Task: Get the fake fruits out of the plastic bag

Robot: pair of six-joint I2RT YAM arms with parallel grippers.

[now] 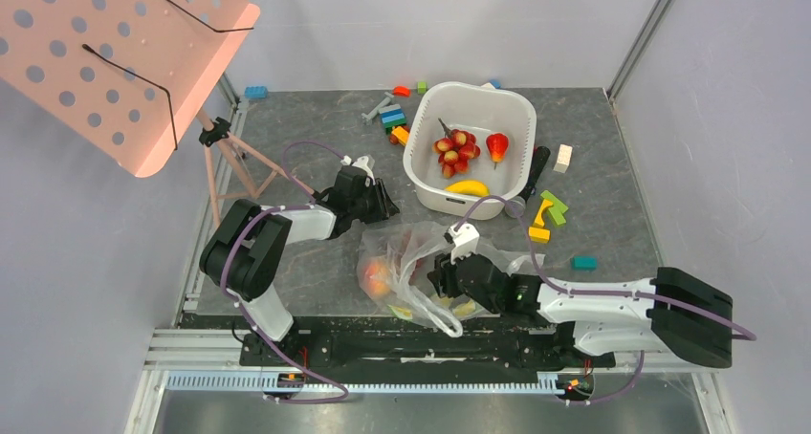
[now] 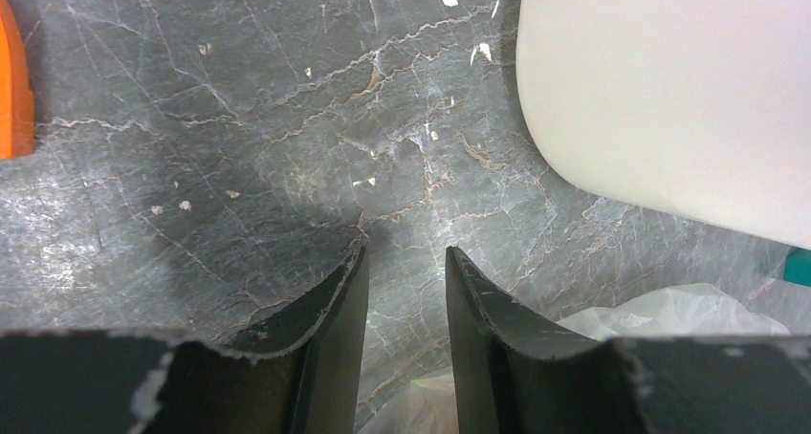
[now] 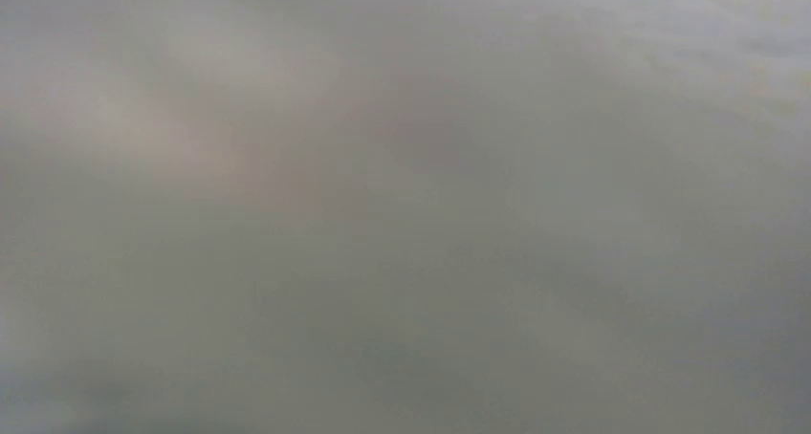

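A clear plastic bag (image 1: 402, 252) lies at the table's front centre, with an orange-red fruit (image 1: 376, 275) visible inside at its left; other contents are hard to tell. My right gripper (image 1: 440, 276) is down in the bag's right part; its fingers are hard to make out, and the right wrist view is a grey blur. My left gripper (image 1: 385, 201) hangs above bare table at the bag's upper left, fingers (image 2: 325, 338) parted with nothing between them. Behind, a white bin (image 1: 430, 197) holds grapes (image 1: 457, 152), a red fruit (image 1: 497, 145) and a banana (image 1: 466, 187).
Coloured blocks lie left of the bin and at its right, with a black handled object (image 1: 537, 166) beside it. A pink perforated stand (image 1: 124, 80) fills the back left. Bare table lies left of the bag.
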